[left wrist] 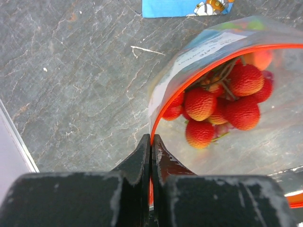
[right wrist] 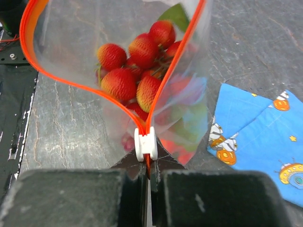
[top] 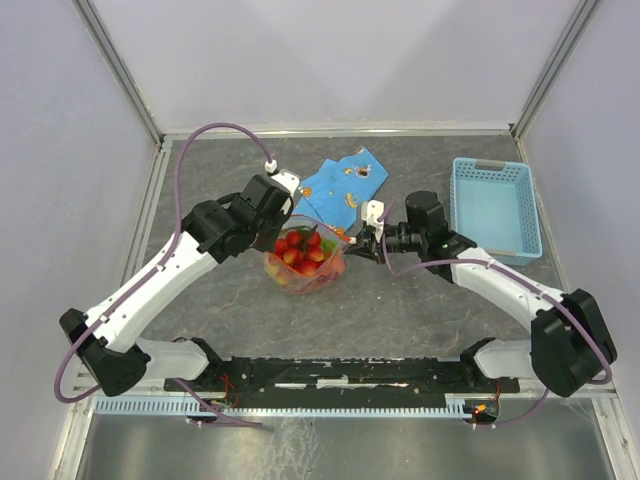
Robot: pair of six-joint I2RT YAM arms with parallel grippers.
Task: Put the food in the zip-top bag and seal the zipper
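Observation:
A clear zip bag with an orange rim (top: 305, 255) holds several red strawberries (left wrist: 242, 113) and stands at the table's middle, mouth open. My left gripper is shut on the bag's rim at its left side. My right gripper is shut at the other corner, on the orange zipper strip just below the white slider (right wrist: 146, 144). Green leaves (right wrist: 176, 16) show among the fruit.
Blue patterned cloths (top: 345, 185) lie behind the bag. A light blue plastic basket (top: 495, 210) stands at the right. The table is clear in front of the bag and at the left.

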